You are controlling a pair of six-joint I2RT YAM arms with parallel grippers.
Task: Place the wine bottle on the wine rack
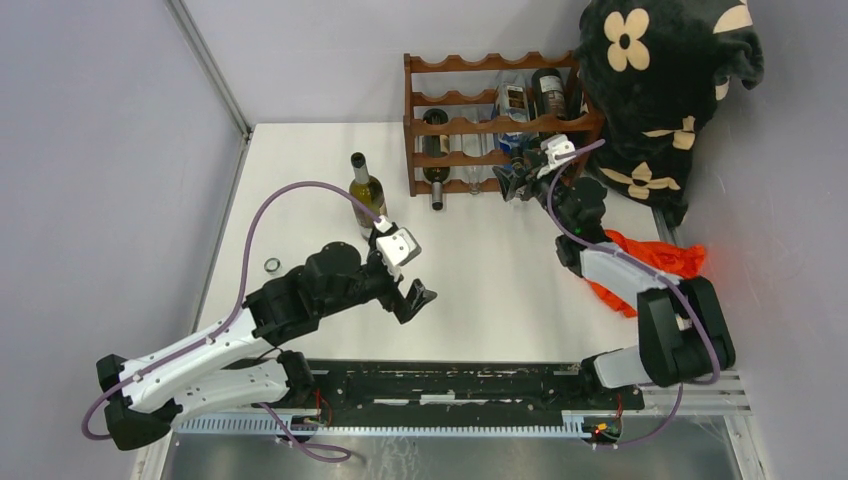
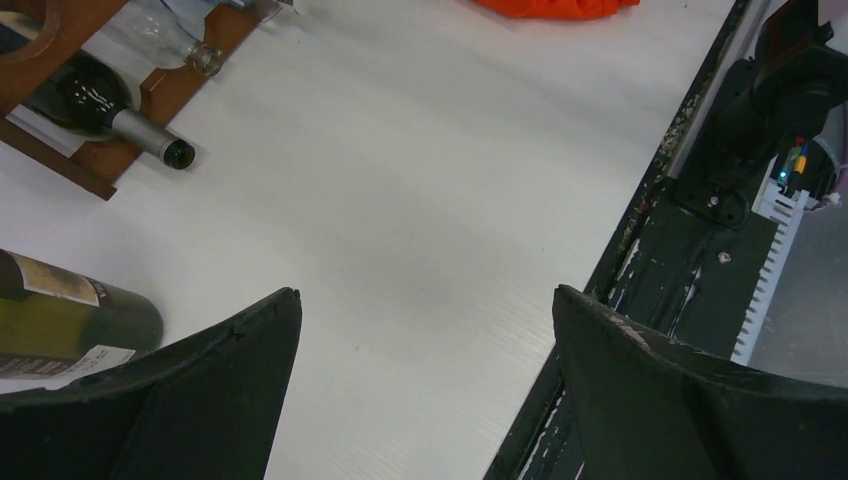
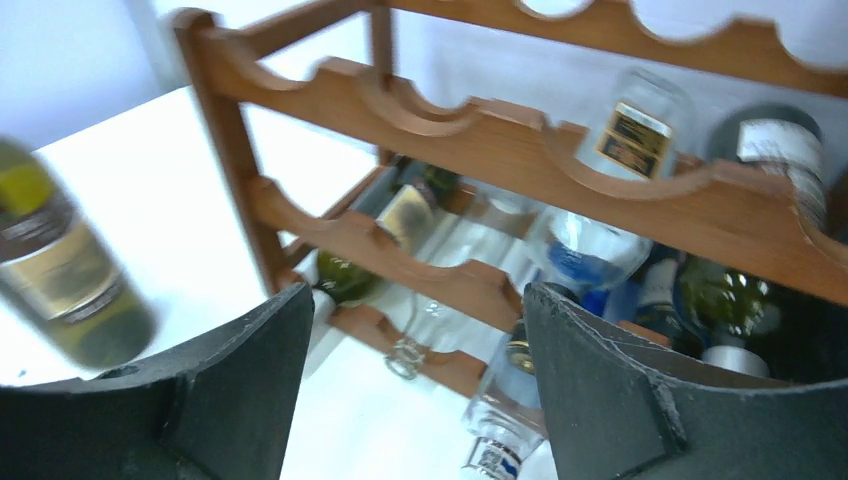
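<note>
A green wine bottle (image 1: 369, 197) stands upright on the white table, left of the wooden wine rack (image 1: 411, 155). Its lower part (image 2: 105, 325) shows at the left edge of the left wrist view. My left gripper is open over bare table, its fingers wide apart and empty. Over at the rack's front, my right gripper also has its fingers apart and nothing between them. Beyond those fingers several bottles lie in the rack, among them a clear one with a dark label (image 3: 632, 140) and a dark one (image 3: 775, 145).
A dark bottle (image 1: 436, 150) lies at the rack's left end, neck forward. Left of the left arm, a clear bottle's mouth (image 1: 272, 265) shows. Dark floral cushions (image 1: 650, 95) and an orange cloth (image 1: 660, 257) lie at the right. Mid-table is clear.
</note>
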